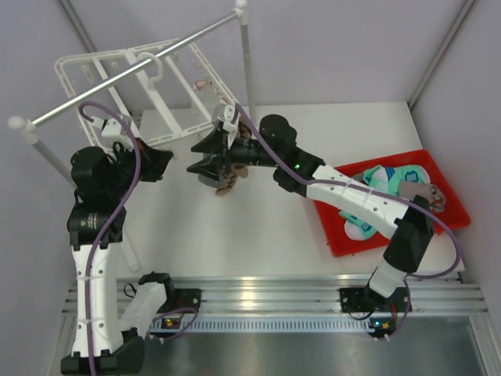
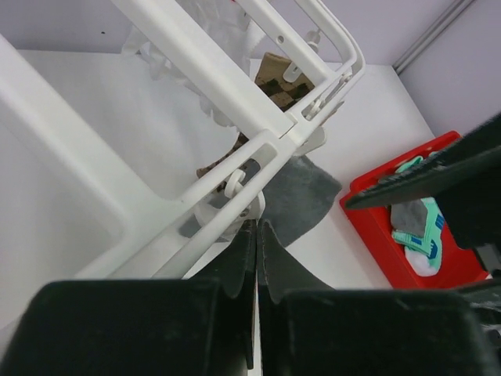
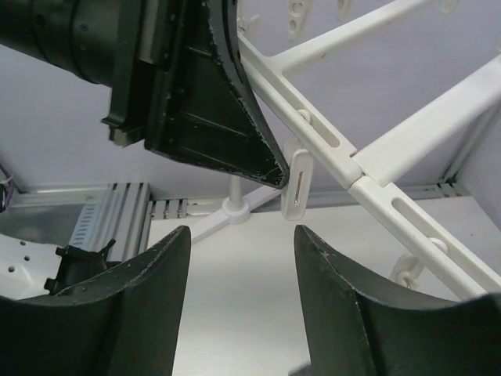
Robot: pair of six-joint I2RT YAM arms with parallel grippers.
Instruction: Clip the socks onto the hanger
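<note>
The white hanger [image 1: 160, 139] hangs from the rail, its bars crossing the left wrist view. Below its right side hang a grey sock [image 2: 301, 200] and a brown checkered sock [image 2: 280, 78]; from above they are partly behind my right gripper [image 1: 190, 157]. In the right wrist view that gripper is open, with nothing between its fingers. My left gripper is shut, and no cloth shows between its fingertips. Its tip lies against or just beside a white clip [image 3: 297, 184] under the hanger bar. The socks' upper ends are mostly hidden by bars.
A red bin [image 1: 335, 235] on the right holds several teal, white and grey socks. The metal rail [image 1: 137, 69] runs over the hanger. White table surface [image 1: 274, 235] is clear in the middle. Both grippers are close together.
</note>
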